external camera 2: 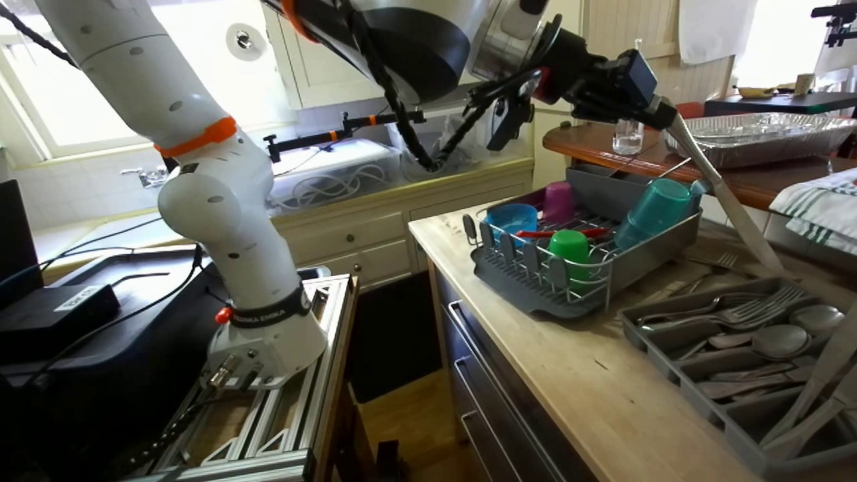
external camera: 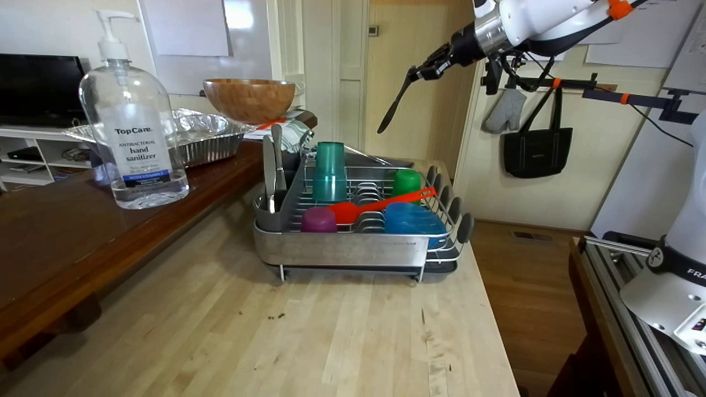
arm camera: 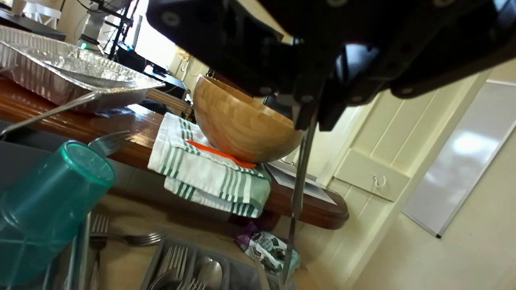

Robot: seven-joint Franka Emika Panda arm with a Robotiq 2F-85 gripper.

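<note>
My gripper (external camera: 413,75) is shut on one end of a table knife (external camera: 394,107), whose blade slants down and away from the fingers. In exterior view 2 the knife (external camera 2: 727,193) hangs beyond the dish rack (external camera 2: 655,269), above the counter behind the cutlery tray (external camera 2: 667,361). Seen from the wrist, the knife (arm camera: 298,193) points down from the dark fingers, edge-on, its lower end near the tray. That tray holds forks, spoons and knives in separate compartments. How far the knife's tip is above the counter I cannot tell.
A teal cup (external camera: 329,172), green cup (external camera: 406,182), blue bowl (external camera: 413,219), purple cup (external camera: 319,220) and red utensil (external camera: 370,206) occupy the rack. Loose forks (arm camera: 128,237) lie between rack and tray. The wooden bowl (external camera: 249,99) stands on the raised brown counter.
</note>
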